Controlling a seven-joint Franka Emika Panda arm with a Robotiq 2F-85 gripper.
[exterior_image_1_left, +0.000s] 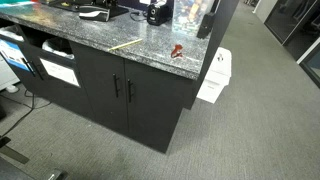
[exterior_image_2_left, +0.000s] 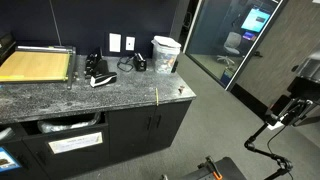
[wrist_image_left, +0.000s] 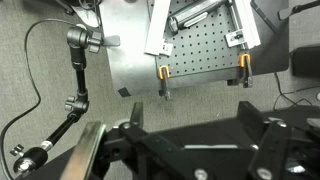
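Observation:
My gripper shows at the bottom of the wrist view, its dark fingers standing apart, with no object seen between them. It hangs above the carpet beside a perforated metal base plate (wrist_image_left: 208, 48). In exterior view 2 the arm (exterior_image_2_left: 304, 78) is at the right, well away from the counter. On the speckled counter (exterior_image_1_left: 88, 32) lie a thin yellow stick (exterior_image_1_left: 126, 45) and, near the right end, a small red object (exterior_image_1_left: 177, 51). A clear tub (exterior_image_2_left: 165, 54) stands at the back.
Orange clamps (wrist_image_left: 164, 72) grip the base plate's edge, and a jointed black stand (wrist_image_left: 77, 103) rises beside it. A cutting board (exterior_image_2_left: 36, 65) and dark devices (exterior_image_2_left: 97, 68) occupy the counter's left and middle. A white box (exterior_image_1_left: 215, 76) sits beside the cabinet; carpet is open.

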